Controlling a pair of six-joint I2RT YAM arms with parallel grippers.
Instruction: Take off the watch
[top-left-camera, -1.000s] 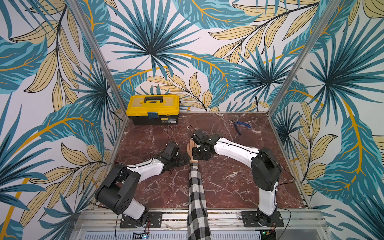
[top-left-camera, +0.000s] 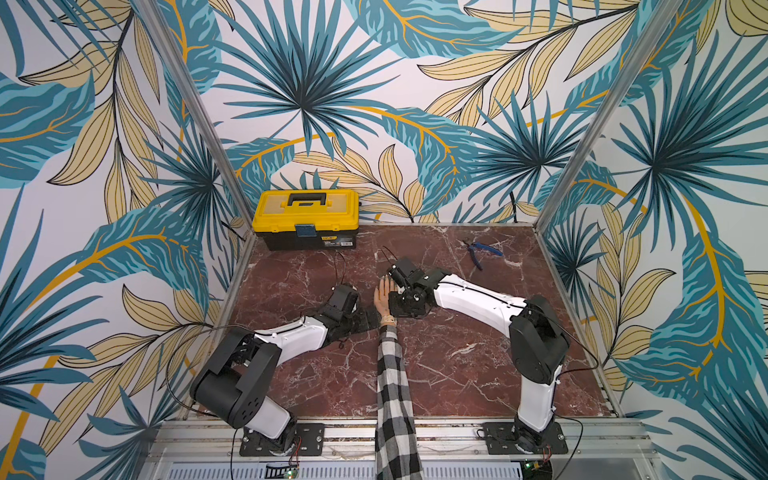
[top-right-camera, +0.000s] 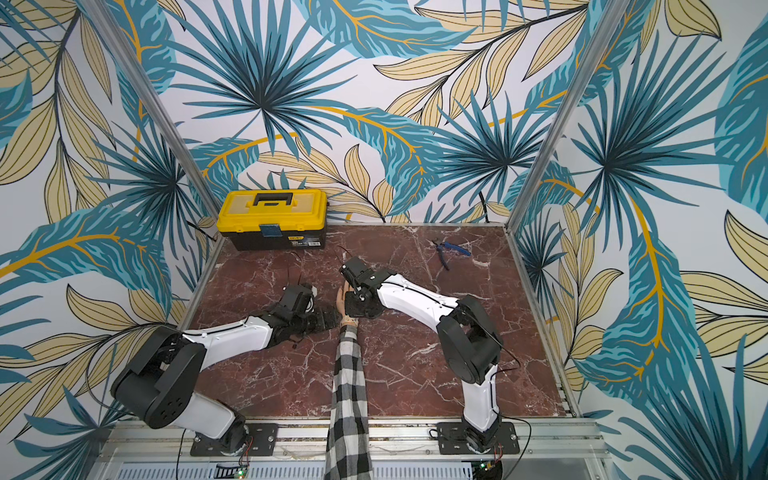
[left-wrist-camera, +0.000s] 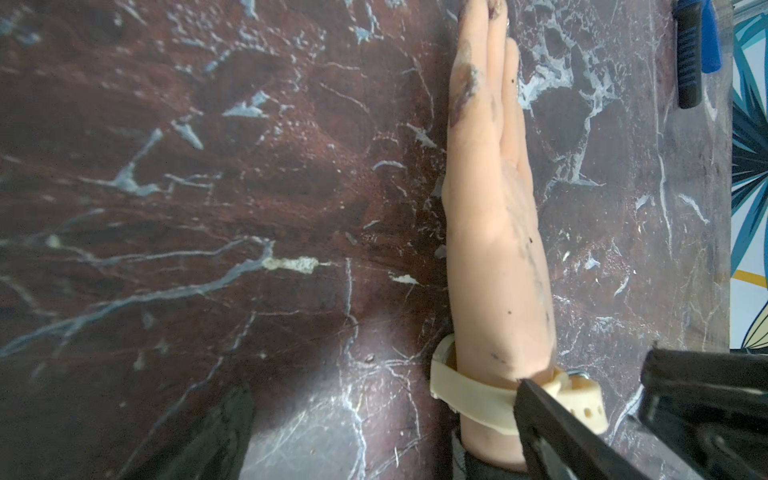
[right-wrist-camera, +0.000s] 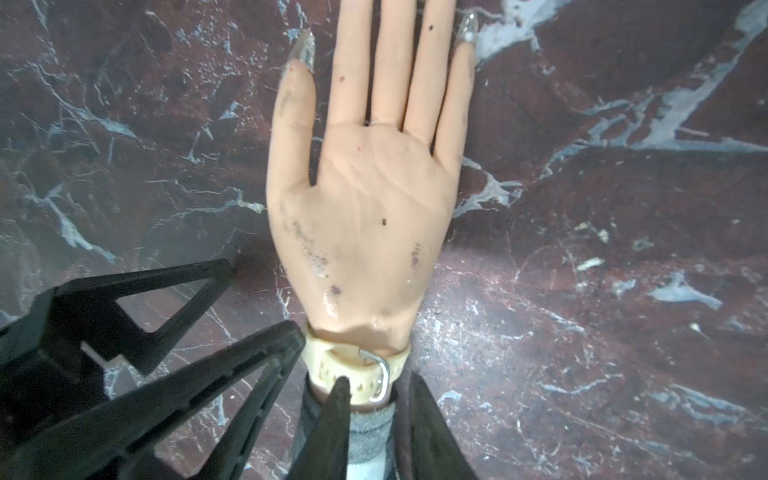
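Observation:
A mannequin hand in a checked sleeve lies palm up on the marble table. Around its wrist sits a cream watch strap, its metal buckle facing up in the right wrist view; in the left wrist view a free strap end with holes sticks out to the right. My left gripper stands open at the hand's side, one fingertip in front of the strap. My right gripper is over the wrist, its narrowly parted fingertips just below the buckle, nothing clearly held between them.
A yellow toolbox stands at the back left. Blue-handled pliers lie at the back right. Both arms crowd the middle around the hand; the table's outer areas are mostly clear.
My right gripper and arm have shifted slightly to the right compared with about a second ago, uncovering more of the hand in the top left view. The left arm is unchanged.

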